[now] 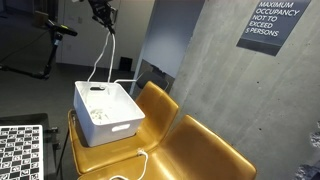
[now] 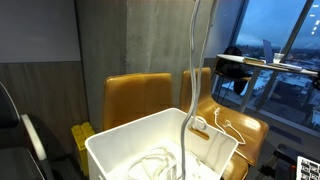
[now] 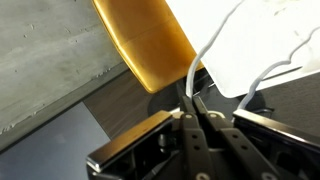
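A white cord (image 1: 97, 68) is gripped at the top of exterior view 1 by my gripper (image 1: 108, 24). Strands of it hang down into a white bin (image 1: 110, 131). In exterior view 2 the strands (image 2: 186, 120) run upward past the camera, and more cord (image 2: 155, 163) lies coiled inside the bin (image 2: 130, 135); the gripper is out of that view. The wrist view has the gripper shut with cord (image 3: 206, 48) between its fingertips, one length on each side of them.
The bin sits on an orange chair (image 1: 158, 110), with another chair (image 1: 205, 150) beside it. More white cord (image 1: 138, 167) trails over the seats. A checkered board (image 1: 20, 155) is at the left, and a concrete wall (image 1: 235, 90) stands behind the chairs.
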